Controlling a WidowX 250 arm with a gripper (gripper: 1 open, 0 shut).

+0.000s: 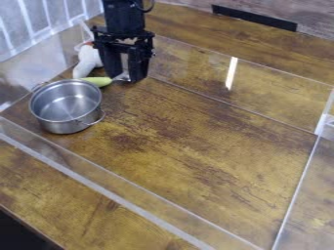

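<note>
The black gripper (125, 61) hangs at the upper left of the camera view, above a yellow elongated object (96, 81) and a small pale silvery item beneath it; whether its fingers are open or hold anything is hard to tell. A steel pot (65, 105) with handles sits to the lower left, apart from the gripper. A white plush-like object (86, 61) lies just left of the gripper, partly hidden by it.
A clear plastic barrier borders the wooden work surface (196, 146), with walls at the back, front and right. White rails stand at the back left. The middle and right of the surface are free.
</note>
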